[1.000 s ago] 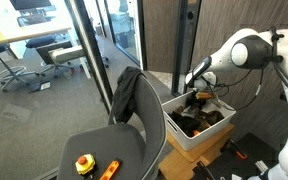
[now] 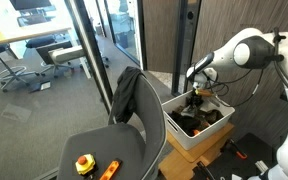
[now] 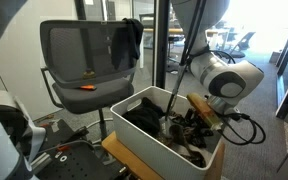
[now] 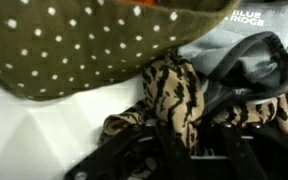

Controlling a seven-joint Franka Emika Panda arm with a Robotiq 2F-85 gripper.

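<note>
In the wrist view, a black-and-tan patterned cloth is bunched up between the dark fingers of my gripper, which is shut on it. An olive green cloth with white dots fills the upper left of that view. On the right lies a grey cloth with lettering on it. All of these are inside a white box. Both exterior views show the gripper reaching down into this box, its fingertips too small or covered to make out there.
A dark chair stands beside the box, with a red-and-yellow object and an orange item on its seat. Black cloth hangs over its backrest. The box walls surround the gripper closely. A cable loops beside the arm.
</note>
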